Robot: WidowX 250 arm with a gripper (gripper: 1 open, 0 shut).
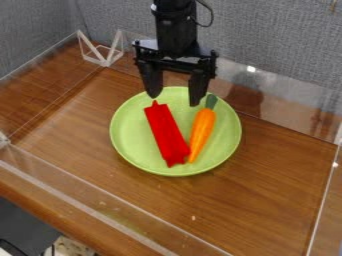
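A green plate (131,142) lies on the wooden table. On it are a long red object (166,133), resembling a pepper, and an orange carrot (202,129) with a green top to its right. My black gripper (174,88) is open over the back part of the plate, its two fingers spread wide above the far ends of the red object and the carrot, with nothing seen between them.
The wooden table (267,195) is clear around the plate. Grey padded walls stand at the back and left. A white wire stand (102,52) is at the back left. Clear panels edge the table.
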